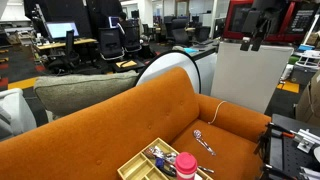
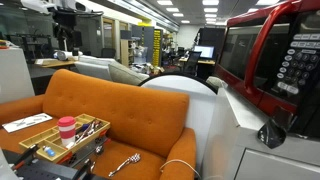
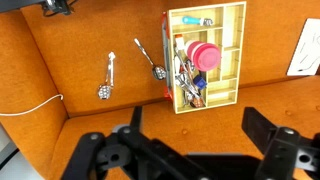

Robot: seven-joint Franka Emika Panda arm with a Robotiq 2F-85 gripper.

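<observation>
My gripper is open and empty, its dark fingers (image 3: 262, 130) set wide apart at the bottom of the wrist view. In exterior view 1 the gripper (image 1: 251, 44) hangs high above the orange sofa seat, clear of everything on it. A divided wooden tray (image 3: 218, 101) lies on the seat, with a red-topped cup (image 3: 205, 56) and several metal utensils (image 3: 187, 74) in it. Beside the tray, a metal utensil (image 3: 157, 70) lies slantwise close to its edge. Farther off, another metal utensil (image 3: 108, 78) lies alone on the orange cloth.
The sofa backrest (image 1: 120, 115) rises behind the tray. A white sheet (image 3: 305, 62) lies past the tray's far side. A thin white cable (image 3: 32, 108) curves over the cloth. Bare seat surrounds the lone utensil.
</observation>
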